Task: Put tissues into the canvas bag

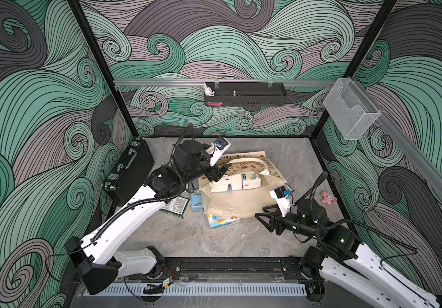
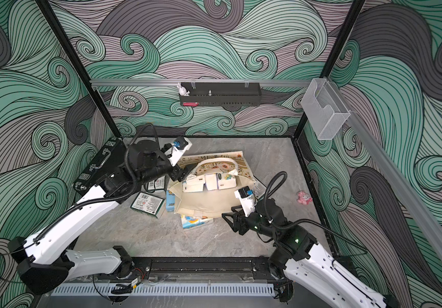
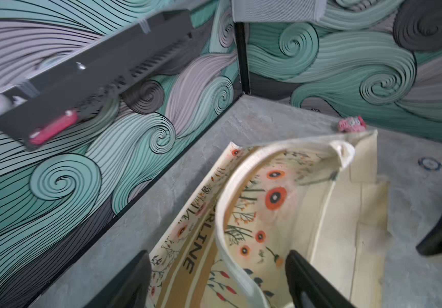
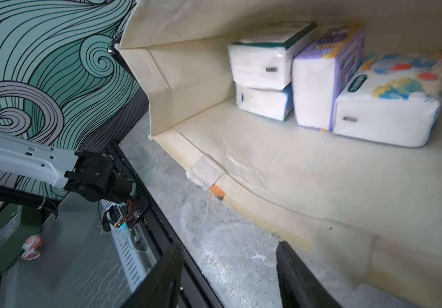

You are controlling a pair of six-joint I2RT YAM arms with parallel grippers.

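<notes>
The cream canvas bag [image 1: 236,200] lies open on its side, its mouth toward me. Several tissue packs stand inside, among them a purple pack [image 4: 323,82] and a white pack with colourful print [image 4: 385,102], beside a stacked pair [image 4: 267,61]. Outside lie a green-edged pack [image 2: 147,204], a blue pack [image 1: 196,201] and a colourful pack [image 2: 194,221]. My left gripper is open, raised over the bag's upper-left part and handle. My right gripper is open and empty at the bag's front right.
A black case [image 1: 127,172] stands along the left side, a pink toy [image 1: 328,197] at the right edge. A black shelf [image 1: 245,94] and mesh basket [image 1: 350,109] hang above. The front strip of table is clear.
</notes>
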